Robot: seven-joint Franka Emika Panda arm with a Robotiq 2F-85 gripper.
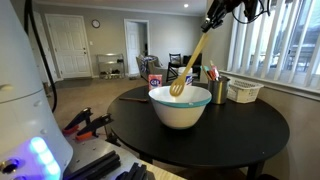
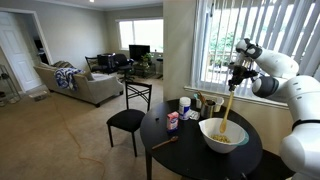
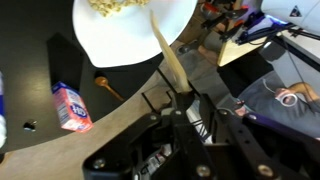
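Observation:
A long wooden spatula (image 1: 187, 72) slants down from my gripper (image 1: 211, 18), which is opening and letting go of its upper handle. Its flat end hangs at the white bowl (image 1: 180, 114); whether it touches the contents cannot be told. In the wrist view the spatula (image 3: 170, 55) runs from between my fingers toward the bowl (image 3: 100, 48). Small yellowish-brown pieces (image 3: 117, 5) lie inside the bowl. The bowl stands upright on the round black table (image 1: 240, 128).
A wooden spoon (image 3: 108, 86) lies on the table beside the bowl. Behind stand a red-and-white container (image 1: 155, 82), a white canister (image 1: 186, 75), a metal utensil holder (image 1: 219, 91) and a white basket (image 1: 243, 91). The table's right side is clear.

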